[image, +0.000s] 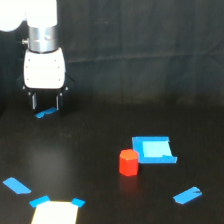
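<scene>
A red block (128, 163) with a six-sided look stands on the dark table, right of the middle in the camera view. It is close to the front left side of a pale patch (157, 149) edged in blue, and whether the two touch is hard to tell. Up at the far left is my white gripper (46, 101), well apart from the block. Its two dark fingers are spread, with nothing visible between them.
Near the bottom edge lies a pale cream square (55, 213), with bits of blue tape beside it. More tape strips (187, 195) lie at the right and left. The middle of the table is bare, and a dark curtain (140, 50) hangs behind.
</scene>
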